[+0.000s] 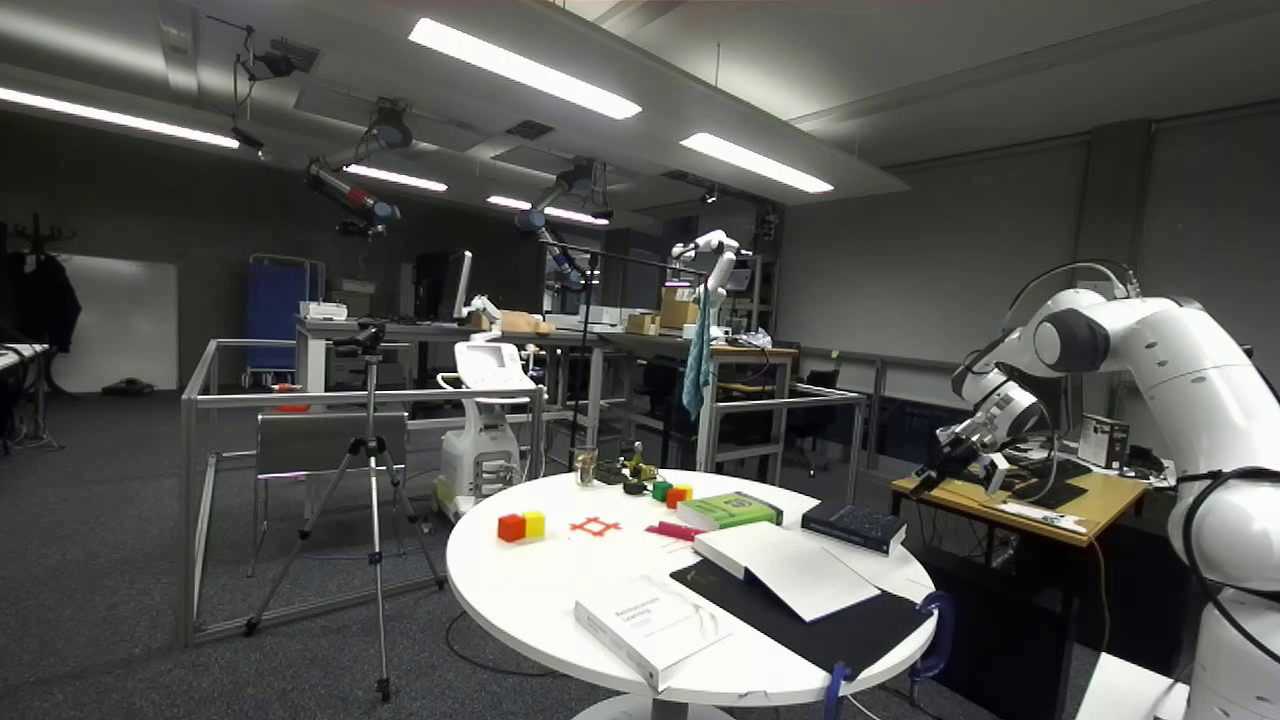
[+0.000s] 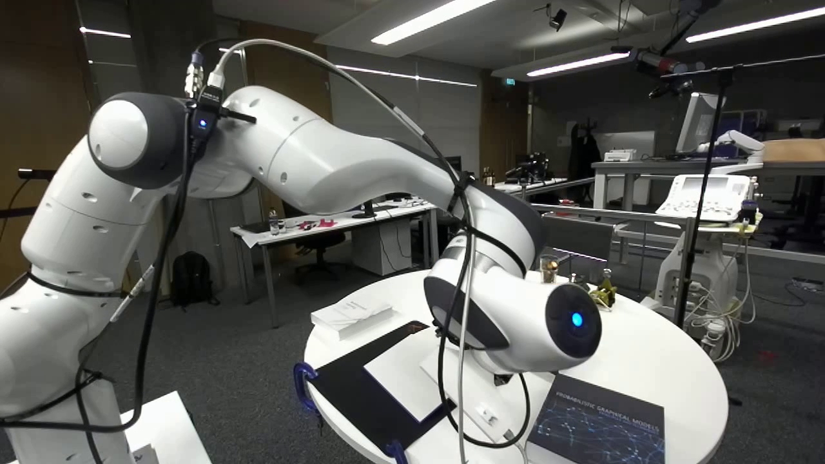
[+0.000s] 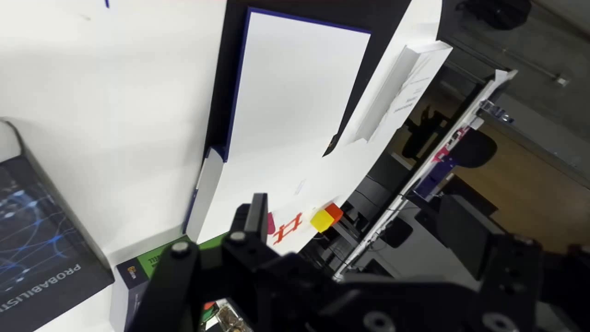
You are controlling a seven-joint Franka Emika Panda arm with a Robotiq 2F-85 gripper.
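Observation:
My gripper (image 1: pixel 960 480) hangs beyond the right side of the round table, tilted downward and clear of the books. In the wrist view its two fingers (image 3: pixel 256 218) stand wide apart, with nothing held between them; the gripper is open. On the table a white book-like object with a blue edge (image 3: pixel 298 83) lies partly over a black mat (image 1: pixel 858 634). Near it are a dark Probabilistic Graphical Models book (image 2: pixel 599 421), a green book (image 1: pixel 729 510) and a white paperback (image 1: pixel 654 624). In exterior view 2 the arm hides the gripper.
Red and yellow cubes (image 1: pixel 521 526), an orange-red frame (image 1: pixel 595 526) and a glass (image 1: pixel 584 466) sit on the round table (image 1: pixel 504 588). Blue clamps (image 1: pixel 942 636) grip its edge. A wooden desk (image 1: pixel 1110 498) stands behind my gripper. The table's left front is clear.

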